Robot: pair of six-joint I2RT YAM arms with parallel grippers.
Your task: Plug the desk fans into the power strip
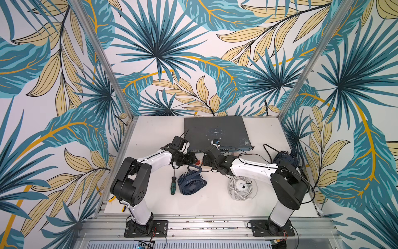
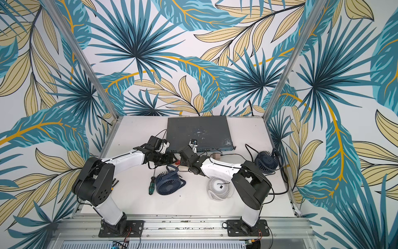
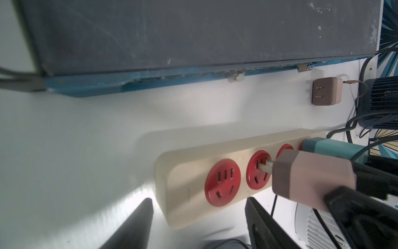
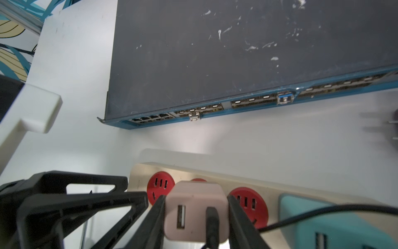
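Note:
My right gripper is shut on a pink plug [image 3: 308, 178], whose prongs meet or nearly meet the middle red socket of the cream power strip [image 3: 182, 191]; whether they are inside is unclear. My left gripper stands part open at the strip's end, around or just before it, with nothing visibly held. A teal plug [image 4: 331, 228] sits on the strip's right end. A dark blue fan [image 1: 191, 184] lies in front of the strip, a white fan [image 1: 242, 188] to its right.
A dark rack unit [image 1: 214, 130] lies behind the strip. A pink charger [image 3: 325, 91] rests near it. Another blue fan [image 2: 266, 161] stands at the far right among cables. A screwdriver [image 1: 173, 184] lies front left.

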